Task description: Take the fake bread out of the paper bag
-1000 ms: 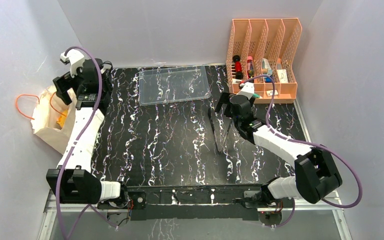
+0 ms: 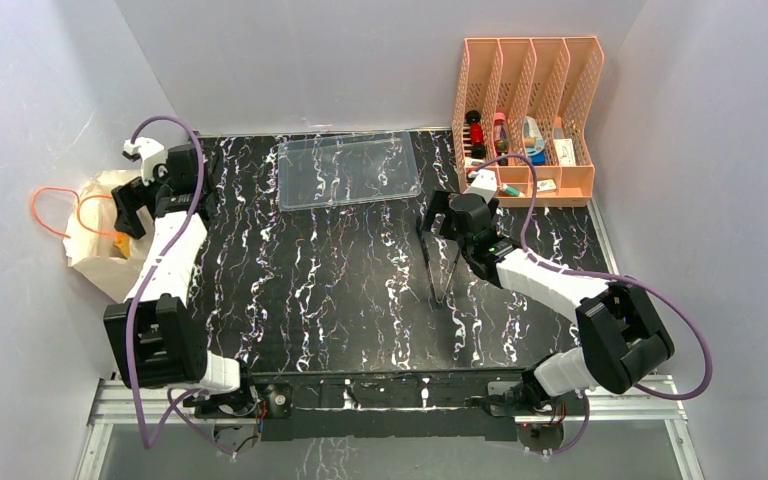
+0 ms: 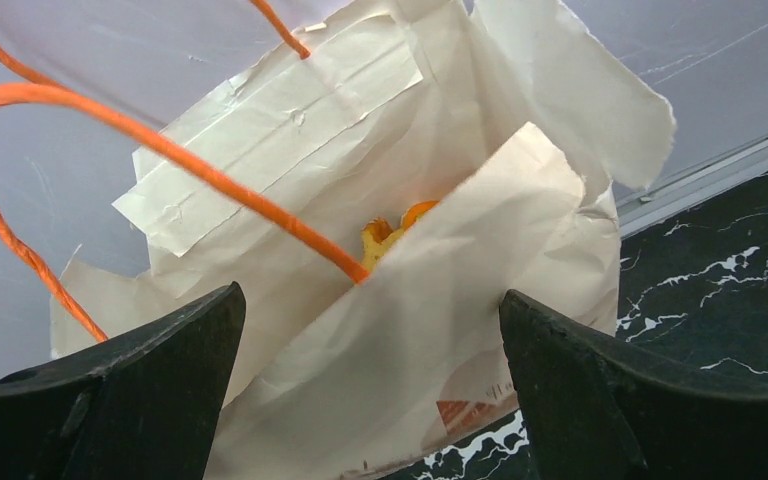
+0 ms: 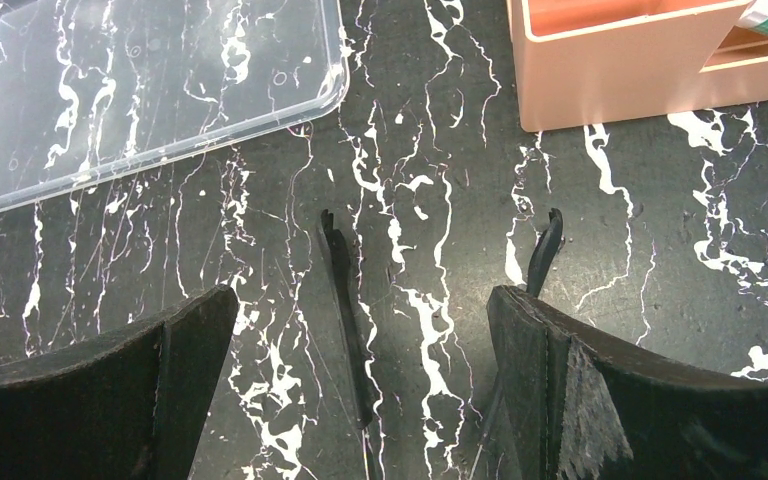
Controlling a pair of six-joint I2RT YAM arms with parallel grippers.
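A cream paper bag (image 2: 100, 252) with orange cord handles stands at the far left of the table, its mouth spread. Deep inside, a small part of the yellow-orange fake bread (image 3: 384, 236) peeks over the near paper wall; the bag hides the rest. My left gripper is open at the bag's mouth, with the near wall and an orange handle (image 3: 250, 195) in view between and beyond its fingers. Above the table at centre right, my right gripper stands open and holds nothing.
A clear plastic lid or tray (image 2: 348, 196) lies at the back middle. At the back right stands a peach divided rack (image 2: 560, 183) with several small items. Black tongs (image 4: 342, 300) lie below my right gripper. The front middle is bare.
My left gripper has moved down in the top view, further over the bag's opening, covering more of it. The right arm has shifted slightly left.
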